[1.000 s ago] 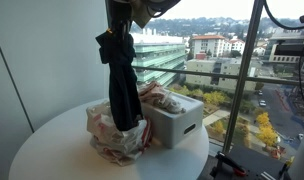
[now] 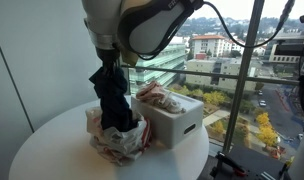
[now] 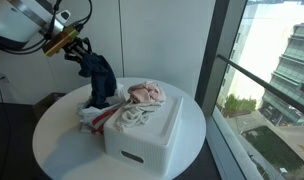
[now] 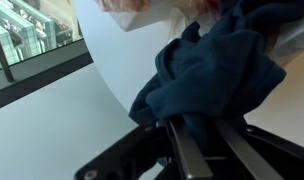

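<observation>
A dark navy cloth (image 2: 113, 97) hangs down from my gripper (image 2: 110, 70), its lower end reaching the crumpled plastic bag (image 2: 122, 143) on the table. In the second exterior view the cloth (image 3: 98, 78) drops from the gripper (image 3: 80, 48) to the bag (image 3: 93, 116), left of the white box. From the wrist, the bunched cloth (image 4: 214, 75) fills the space beyond the fingers (image 4: 189, 150), which are shut on it. Whether the cloth's lower end lies inside the bag or against it is hard to tell.
A white box (image 2: 180, 126) stands beside the bag, with pinkish and whitish cloths (image 2: 160, 97) lying on top. The round white table (image 3: 67, 148) has free room on its near left side. A large window borders the area.
My gripper has come down and slightly left with the dark cloth. The cloth hung long before; now it is lower and bunched at the bag.
</observation>
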